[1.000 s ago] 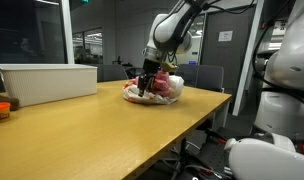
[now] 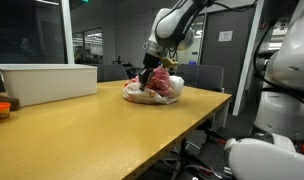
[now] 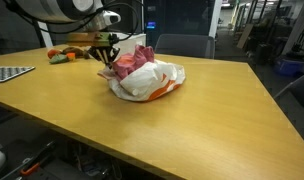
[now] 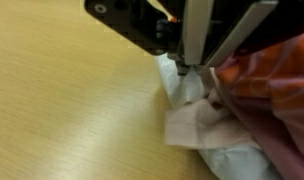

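Observation:
A white plastic bag [image 3: 158,80] with pink and reddish cloth [image 3: 133,62] bunched in it lies on the wooden table. My gripper [image 2: 145,77] points down at the near edge of this heap in exterior view 1, and at its left side in exterior view 2. The fingers [image 4: 198,30] are shut in the wrist view, their tips against whitish film at the bag's edge. Whether a thin fold of film is caught between them cannot be made out. A pale pink piece of cloth [image 4: 200,125] lies just below the tips, with orange-red fabric [image 4: 277,75] to the right.
A white bin [image 2: 47,82] stands on the far left of the table, with an orange-lidded tub [image 2: 1,107] near it. Chairs [image 3: 186,45] stand behind the table. Much of the tabletop [image 3: 227,115] is bare.
My gripper has risen a little over the last second, staying beside the bag. The heap's near edge looks slightly shifted; the rest of the table is unchanged.

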